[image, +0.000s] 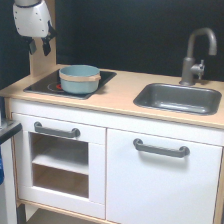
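At the upper left my gripper (39, 47) hangs in the air above the back corner of a toy kitchen. Its two dark fingers look spread, with nothing seen between them. A teal-blue pot (80, 84) with a paler inside stands upright on the black cooktop (45, 86). The gripper is to the left of the pot, higher up and apart from it. What lies at the bottom of the pot cannot be made out.
A grey sink (180, 98) and a tall faucet (190, 62) take up the right side. Bare wooden counter (122, 92) separates sink and cooktop. Below are an oven door (58, 165) and a white cabinet door (160, 180) with grey handles. A metallic object (8, 131) intrudes at the left edge.
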